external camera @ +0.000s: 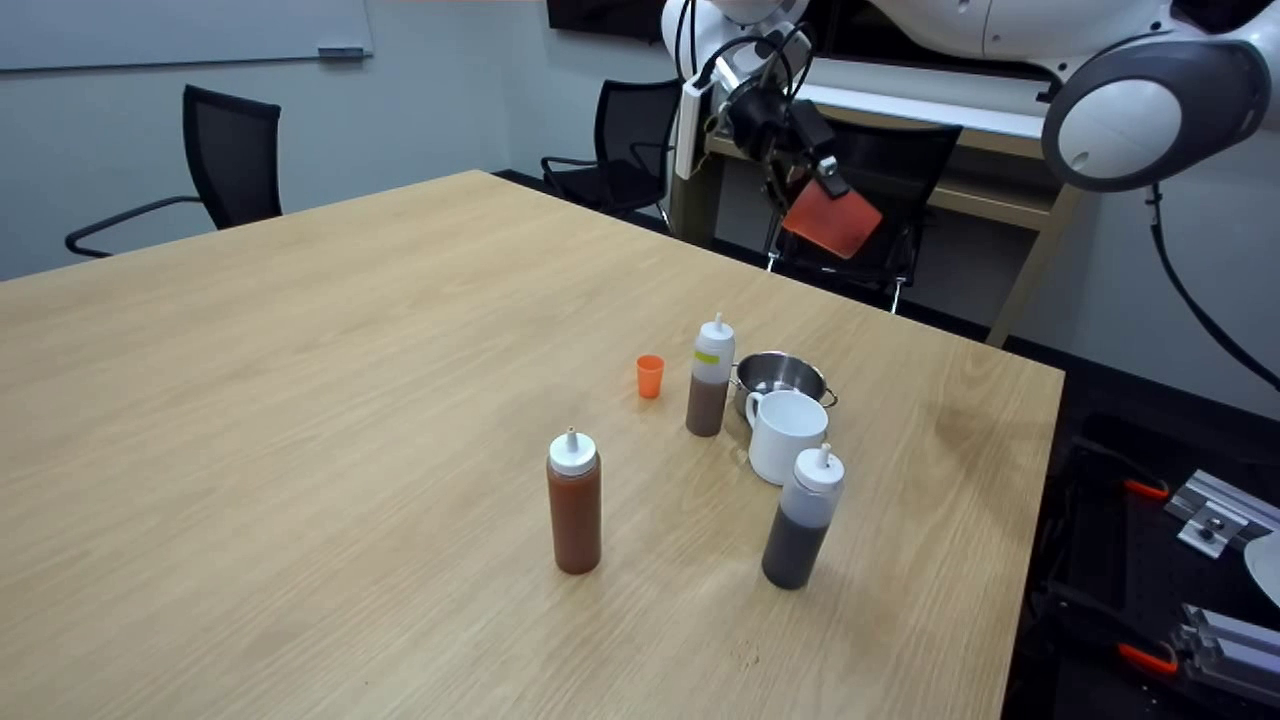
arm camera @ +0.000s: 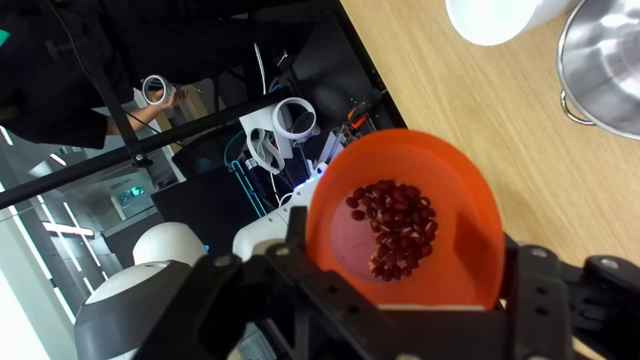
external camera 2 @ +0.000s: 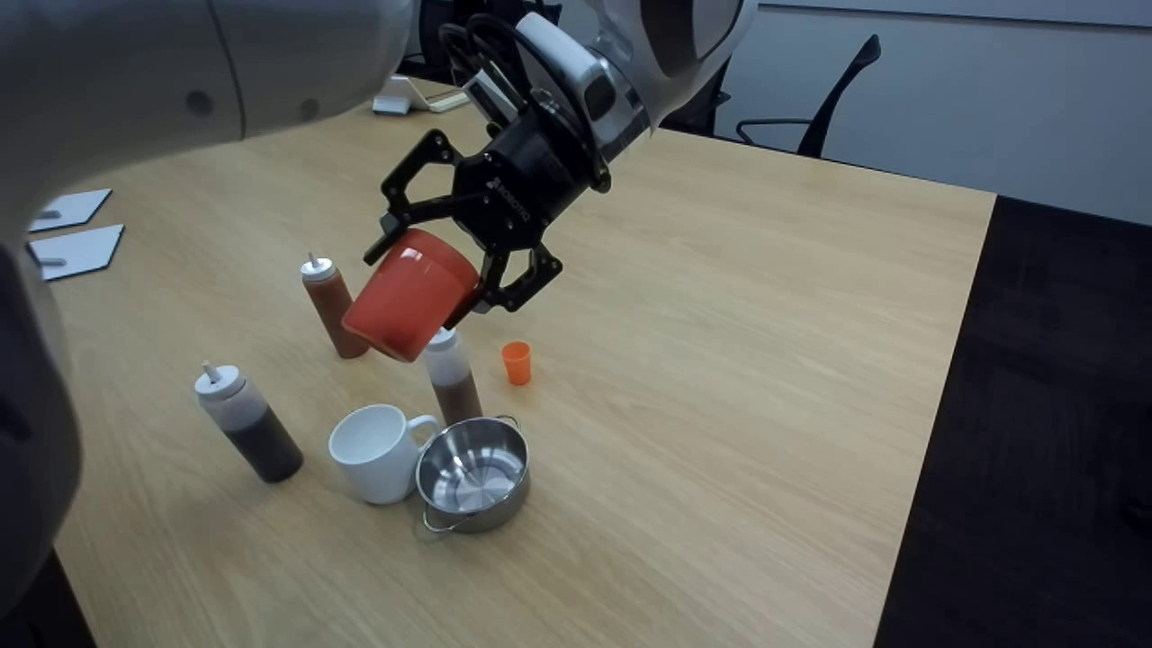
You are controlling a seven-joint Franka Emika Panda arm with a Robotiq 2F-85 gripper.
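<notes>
A red cup point(external camera 2: 408, 299) hangs tilted in the air, with my gripper point(external camera 2: 418, 286) shut on its sides. Seen in the wrist view, the cup point(arm camera: 468, 216) holds a heap of dark red beans point(arm camera: 399, 231) gathered on its bottom and lower wall. In exterior view 1 the cup point(external camera: 833, 218) is high above the far side of the table. On the tabletop below stands a steel pot point(external camera 2: 475, 475) with wire handles; its inside looks empty. Touching or close beside it is a white mug point(external camera 2: 373, 454).
Three squeeze bottles stand near the mug: a brown-red one point(external camera: 576, 504), a dark one point(external camera: 801, 522) and a half-full brown one point(external camera: 710, 378). A small orange cup point(external camera: 649, 376) stands beside the last. Most of the table point(external camera: 300, 396) is bare.
</notes>
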